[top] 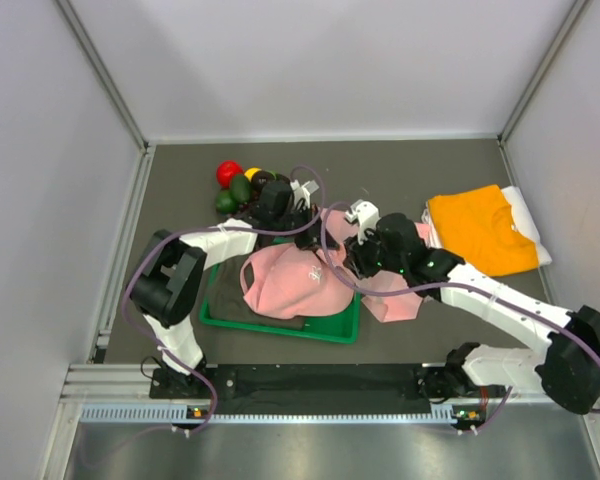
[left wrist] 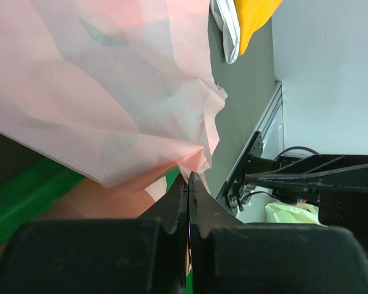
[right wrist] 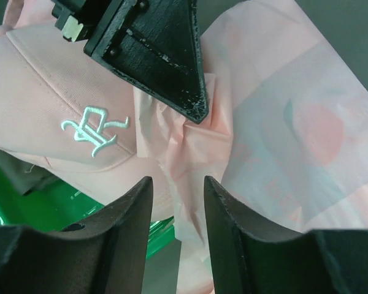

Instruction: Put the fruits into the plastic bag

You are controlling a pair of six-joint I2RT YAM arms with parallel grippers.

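Observation:
The pink translucent plastic bag (top: pixel 400 300) lies crumpled over and right of the green tray (top: pixel 330 330), beside a pink cap (right wrist: pixel 80 92) with white lettering. My left gripper is shut at a pinched edge of the bag, its thin material at the fingertips. My right gripper is open above a hanging fold of the bag, its fingers either side of it. The fruits, a red one (top: pixel 230 172), green ones (top: pixel 226 200) and a yellow one, are piled at the back left, partly behind my left arm.
A folded orange cloth (top: pixel 485 225) on white fabric sits at the right. Walls enclose the table at back and sides. Bare table shows at the back centre and front right.

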